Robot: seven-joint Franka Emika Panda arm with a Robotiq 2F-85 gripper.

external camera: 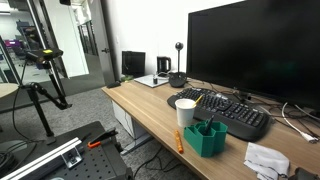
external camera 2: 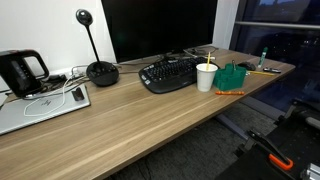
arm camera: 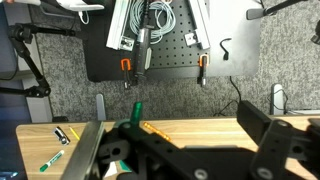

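My gripper shows along the bottom of the wrist view, its dark fingers set wide apart with nothing seen held between them. It hangs over the floor strip and the desk edge. A white cup (external camera: 189, 114) holding a yellow stick stands on the desk, left of a green holder (external camera: 206, 138) with dark items in it. An orange marker (external camera: 179, 141) lies near the desk's front edge, beside the holder. In the wrist view the orange marker (arm camera: 156, 130) shows in part, while the dark gripper body hides much of the desk.
A keyboard (external camera: 235, 113) and large monitor (external camera: 260, 50) stand behind the cup. A white cloth (external camera: 267, 160) lies at the right. The wooden desk (external camera 2: 100, 130) has a kettle, a webcam on a stalk and a laptop at its left. Orange-tipped clamps sit on the dark mounting plate (arm camera: 100, 62).
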